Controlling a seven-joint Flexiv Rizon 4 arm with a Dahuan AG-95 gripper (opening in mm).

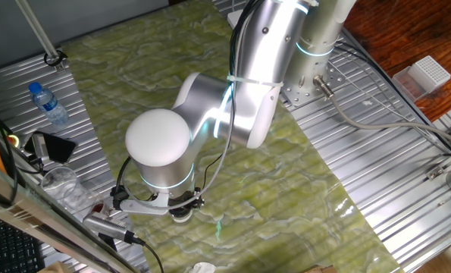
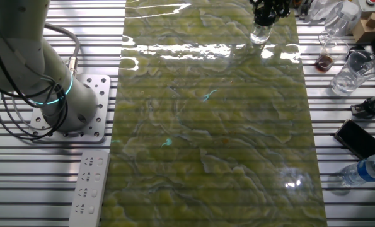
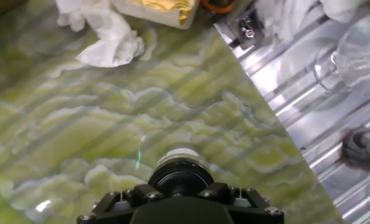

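My gripper points down over the green marbled mat (image 2: 200,113), near the mat's edge on the cup side. A round vessel with a dark body and a pale, shiny rim (image 3: 180,154) sits between its black fingers in the wrist view. In exterior view 2, the vessel's clear lower part (image 2: 261,33) shows directly beneath the gripper. The contact of the fingers with the vessel is hidden, so I cannot tell whether they grip it. Whether its base touches the mat is unclear.
Crumpled white tissue (image 3: 110,46) and a box (image 3: 163,9) lie on the mat. Beyond its edge are clear cups (image 2: 354,72), a small cup of dark liquid (image 2: 324,62), a phone (image 2: 362,140) and a water bottle (image 2: 367,170). Most of the mat is bare.
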